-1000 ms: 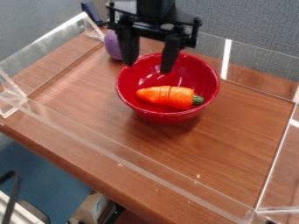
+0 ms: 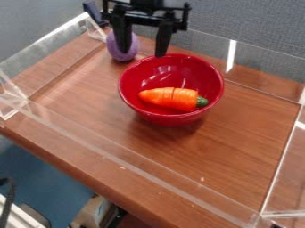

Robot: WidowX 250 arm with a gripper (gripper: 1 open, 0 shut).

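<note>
A red bowl (image 2: 170, 76) sits on the wooden table, holding an orange carrot (image 2: 169, 97) with a green tip, lying on its side. My black gripper (image 2: 144, 42) is at the top of the view, open, with its fingers spread above and around the back-left of the bowl. A purple round object (image 2: 118, 51), likely an eggplant toy, stands on the table left of the bowl, partly behind the left finger.
Clear plastic walls edge the wooden table (image 2: 84, 134) on several sides. The table's front and right are bare. Below the front edge is a blue floor with dark cables at the lower left.
Over the last second my gripper shifted left and up toward the rear, uncovering more of the purple object. The bowl and carrot have stayed put.
</note>
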